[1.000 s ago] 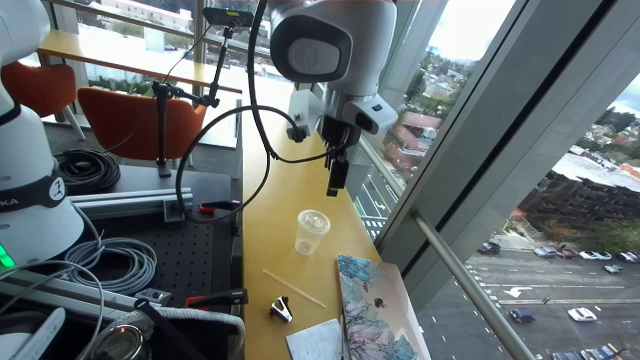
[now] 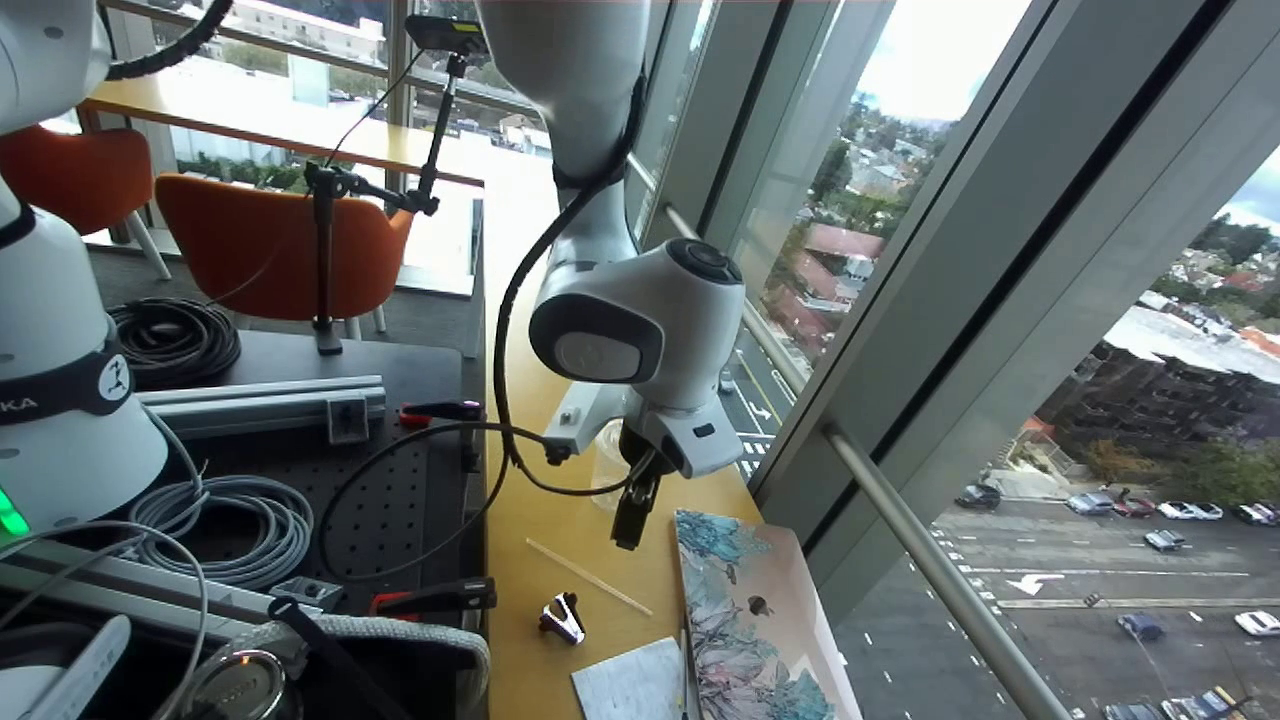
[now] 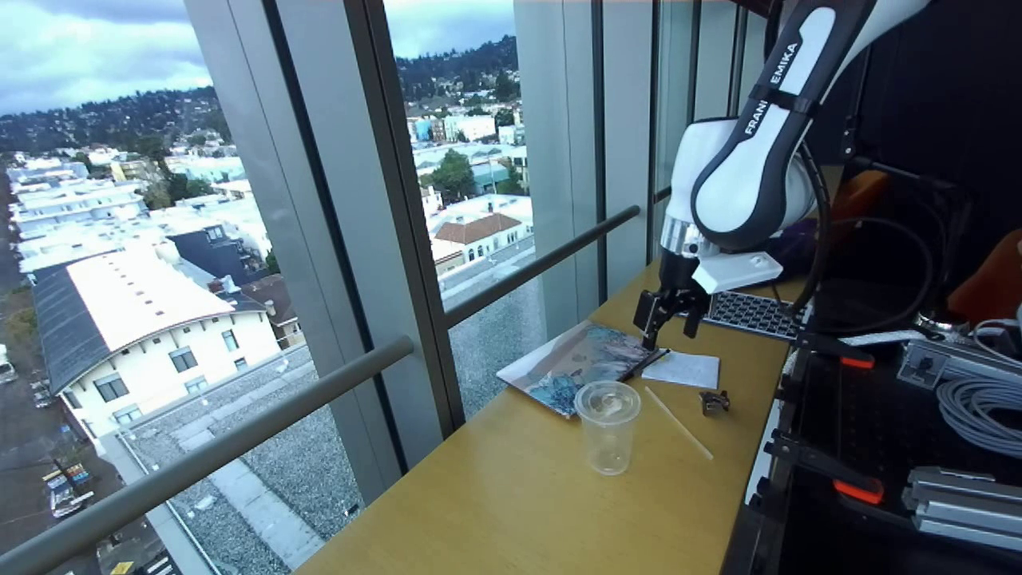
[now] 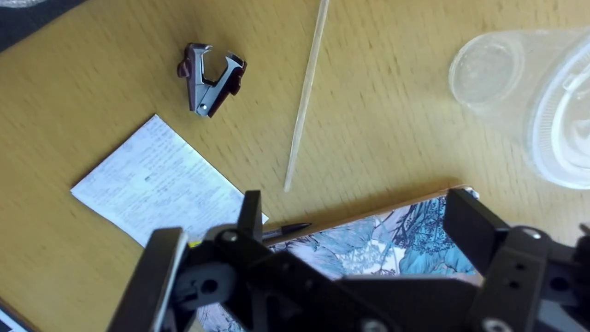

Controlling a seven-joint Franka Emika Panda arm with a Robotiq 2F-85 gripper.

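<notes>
My gripper stands open over the floral-patterned book or folder (image 4: 354,243), with nothing held between its fingers. A clear straw (image 4: 304,102) lies on the table, its near end just short of the fingers in the wrist view. Upright on the table is a clear plastic cup (image 3: 610,441) with a lid; my gripper (image 2: 632,516) partly hides it in exterior view 1. A dark red staple remover (image 4: 207,83) rests left of the straw. Near it is a folded printed paper (image 4: 157,177), and a dark pen (image 4: 290,228) lies between paper and book.
The window rail (image 3: 536,273) and glass run along one side of the table. Opposite lies a black bench with clamps (image 2: 438,596) and coiled cable (image 2: 240,528). A keyboard (image 3: 752,312) sits beyond the paper. The table (image 3: 508,498) in front of the cup is clear.
My arm has come down and slightly left in exterior view 1, so the gripper is now close above the table and covers part of the cup. The tabletop objects stay in place.
</notes>
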